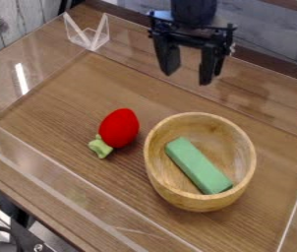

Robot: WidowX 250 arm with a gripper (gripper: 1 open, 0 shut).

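Note:
My dark gripper (188,61) hangs over the back middle of the table, apparently with its two fingers spread apart and nothing visible between them. Below it to the front right, a green block (198,165) lies inside a tan bowl (234,197). To the bowl's left, a red oval object (118,127) with a green end (101,147) rests on the wooden table (59,177).
The left half and back of the table are mostly clear, as is the strip right of the bowl. A dark round part shows at the lower left corner.

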